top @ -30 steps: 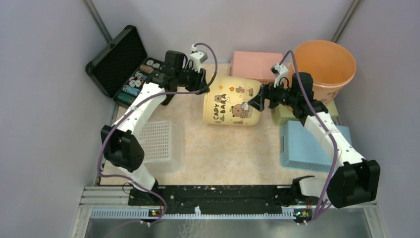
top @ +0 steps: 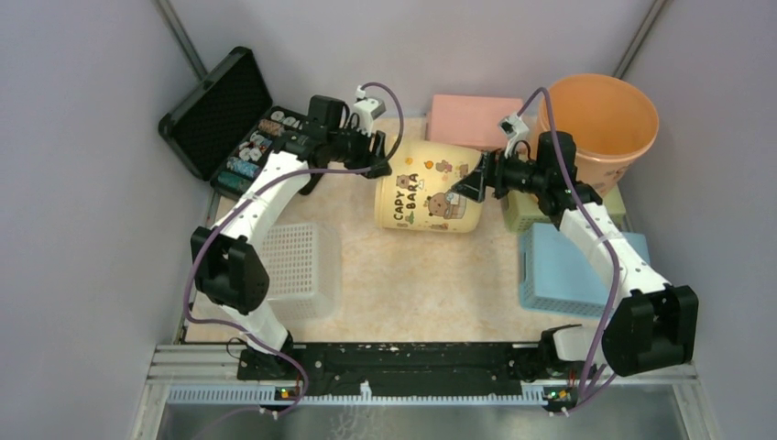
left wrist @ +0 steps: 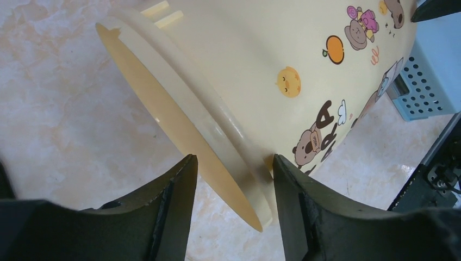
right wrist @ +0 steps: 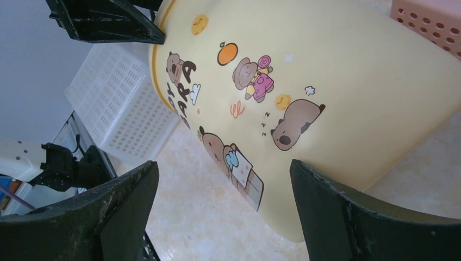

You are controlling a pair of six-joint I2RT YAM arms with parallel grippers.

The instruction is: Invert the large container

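On its side on the table lies the large cream container point(top: 423, 203), printed with capybaras, its rim end facing left in the top view. My left gripper is partly open and straddles the rim point(left wrist: 191, 103). One finger point(left wrist: 282, 171) appears against the outer wall; the other stands off on the open side. At the opposite end, my right gripper is wide open, with part of the container's body between and beyond its fingers. Whether either of the right fingers touches the container I cannot tell.
A white basket point(top: 293, 261) stands to the left, an open black case point(top: 215, 115) behind it. Right are a blue basket point(top: 586, 261) and a large orange bin point(top: 600, 119). A pink basket point(top: 472, 117) sits close behind the container. The front middle table is free.
My right gripper has shifted slightly left and down over the container's end. The left gripper has moved slightly to the right at the rim. The container has hardly moved.
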